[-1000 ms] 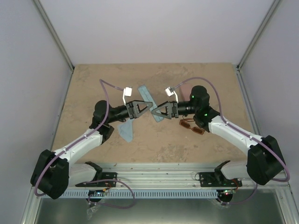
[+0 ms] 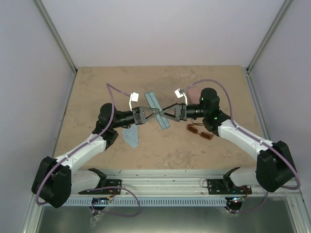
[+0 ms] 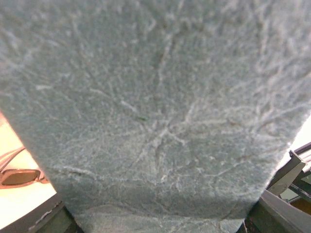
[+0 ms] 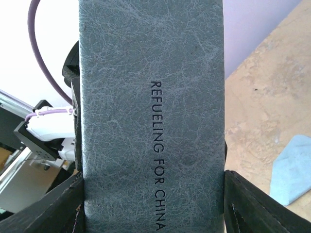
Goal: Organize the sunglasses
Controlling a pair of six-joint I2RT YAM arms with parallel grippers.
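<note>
Held above the table's middle is a long grey-green glasses case (image 2: pixel 164 121), slanting in the top view. My left gripper (image 2: pixel 157 111) is shut on it from the left; in the left wrist view the case (image 3: pixel 155 116) fills the space between the fingers. Facing it from the right is my right gripper (image 2: pixel 162 113). Its fingers (image 4: pixel 250 204) flank the lettered case (image 4: pixel 153 116) on both sides, and whether they press on it cannot be told. Brown-lensed sunglasses (image 2: pixel 206 136) lie on the table at the right, partly behind the right arm.
A pale blue cloth (image 2: pixel 131 136) lies on the table below the left gripper. Behind the right arm shows a pinkish object (image 2: pixel 194 94), partly covered. The front middle of the table (image 2: pixel 160 153) is bare.
Both grippers and the case have shifted slightly in the top view; the right gripper has moved a little up and right. The sunglasses and cloth lie where they were.
</note>
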